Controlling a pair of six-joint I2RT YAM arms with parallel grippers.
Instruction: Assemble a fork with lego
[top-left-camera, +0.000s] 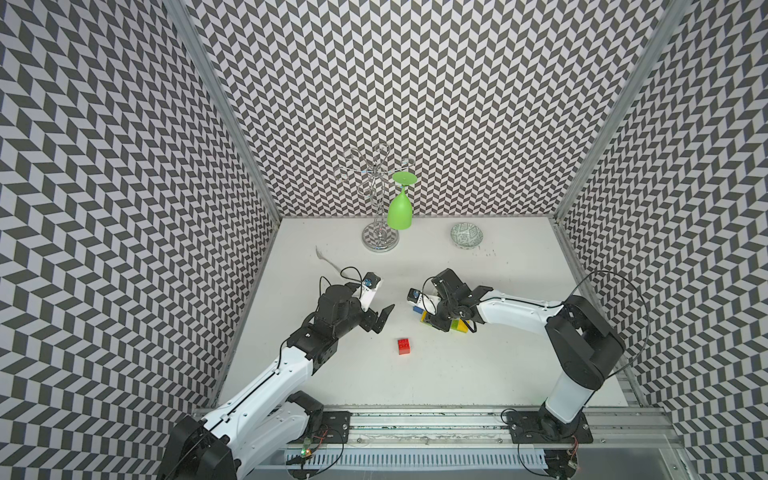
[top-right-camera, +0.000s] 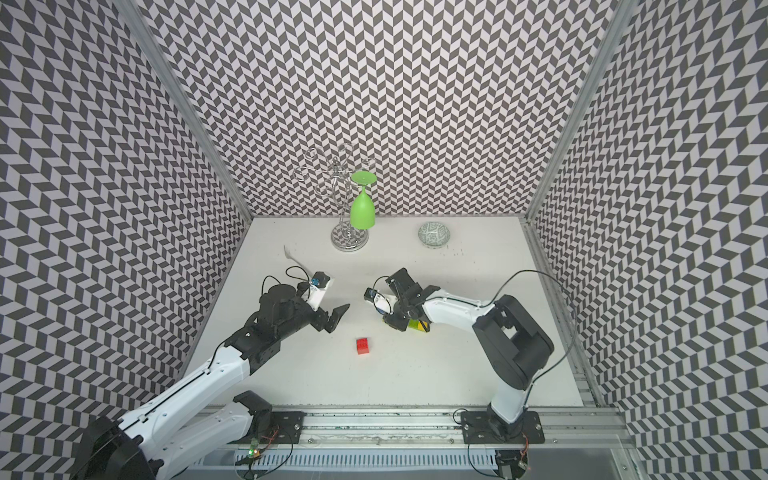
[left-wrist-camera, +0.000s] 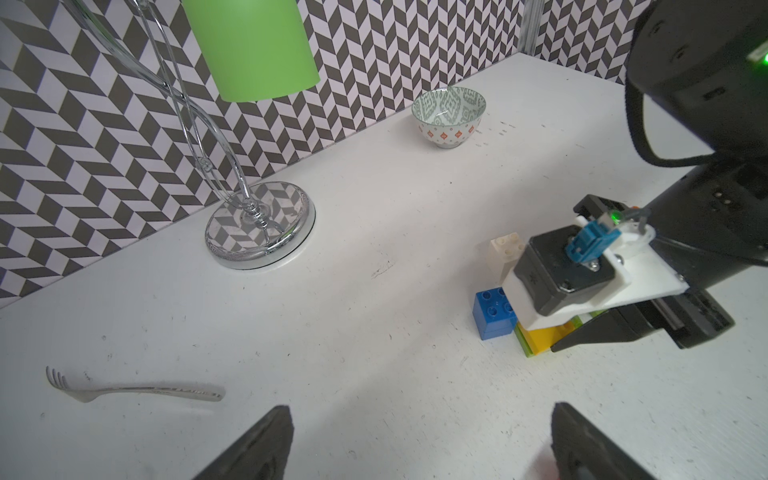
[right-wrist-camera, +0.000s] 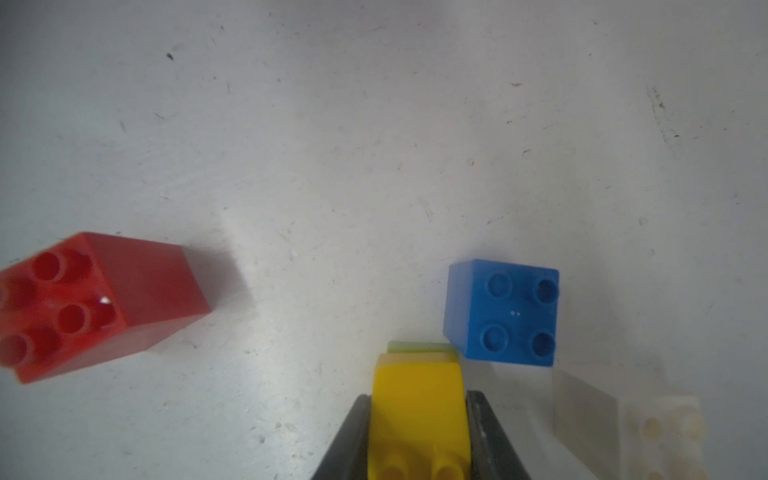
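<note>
My right gripper is shut on a yellow brick (right-wrist-camera: 420, 400), which lies over a light-green piece (right-wrist-camera: 420, 346) on the table. A blue brick (right-wrist-camera: 512, 312) sits just beside them, with a white brick (right-wrist-camera: 616, 416) nearby. A red brick (top-left-camera: 403, 345) stands by itself toward the front, also large at the left in the right wrist view. My left gripper is open above the table to the left, empty between its fingers.
A metal fork (left-wrist-camera: 152, 391) lies at the back left. A chrome stand (left-wrist-camera: 260, 240) with a green hanging glass (top-left-camera: 400, 209) and a patterned bowl (left-wrist-camera: 448, 120) are at the back. The table's front is mostly clear.
</note>
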